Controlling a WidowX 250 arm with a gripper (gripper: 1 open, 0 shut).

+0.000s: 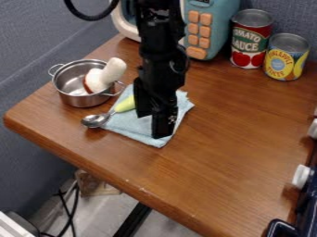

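My gripper (156, 116) is a black arm reaching down from the top centre onto a light blue cloth (132, 130) on the wooden table. Its fingertips are dark against the cloth, and I cannot tell whether they are open or shut. A metal spoon with a yellow handle (125, 105), partly hidden by the gripper, lies on the cloth. To the left stands a steel pot (69, 91) with a white object (111, 72) in it, tilted toward the rim.
A tomato sauce can (249, 42) and a yellow can (285, 59) stand at the back right, beside a teal appliance (210, 23). Dark items with white knobs (301, 176) sit on the right edge. The table (229, 139) is clear at centre right.
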